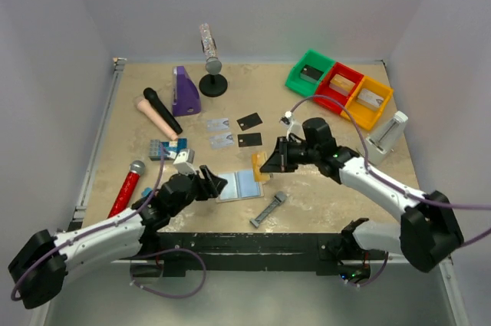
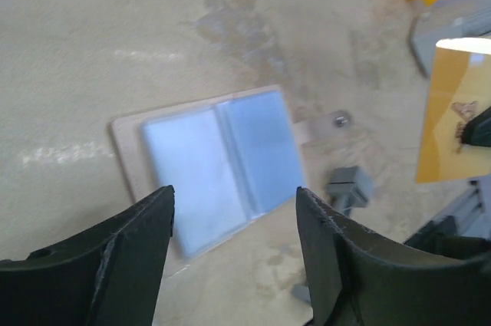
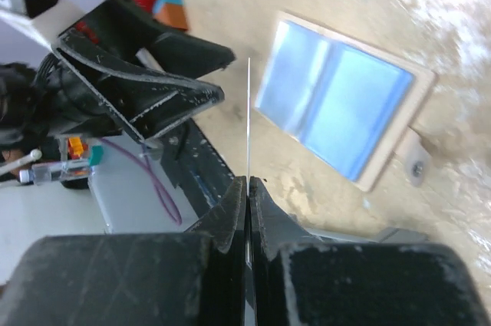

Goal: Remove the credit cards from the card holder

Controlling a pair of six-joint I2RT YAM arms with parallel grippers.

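The open blue card holder (image 1: 238,185) lies near the table's front edge. My right gripper is shut on a yellow card (image 2: 451,111), seen edge-on in the right wrist view and raised right of the holder in the left wrist view. My left gripper is part open at the holder's left, with nothing between its fingers. Two light blue cards (image 1: 222,139) and two black cards (image 1: 250,139) lie on the table behind the holder.
Green, red and yellow bins (image 1: 365,103) stand at back right. A grey strap-like object (image 1: 268,209) lies at the front. A red microphone (image 1: 126,188), blue block tray, purple object and stand occupy the left and back.
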